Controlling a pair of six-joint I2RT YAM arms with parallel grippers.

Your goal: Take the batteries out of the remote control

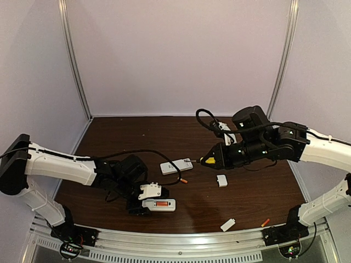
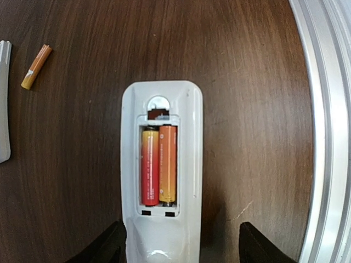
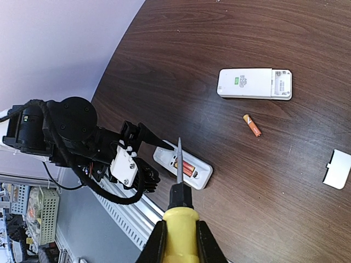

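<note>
A white remote control (image 2: 189, 230) lies with its battery bay uncovered. Two orange-red batteries (image 2: 159, 164) sit side by side in the bay. My left gripper is open, its fingers (image 2: 104, 244) apart on either side of the remote's near end, with a gap showing between them and the white casing. Held in my right gripper is a screwdriver (image 3: 181, 211) with a yellow handle and a thin metal shaft; in the top view its tip hangs over the middle of the table, away from the open remote.
A second white remote (image 3: 244, 83) lies farther back, with a loose battery (image 3: 252, 125) near it. One white cover (image 1: 221, 181) is right of centre; another white cover (image 1: 227, 224) and a battery (image 1: 265, 223) lie near the front rail.
</note>
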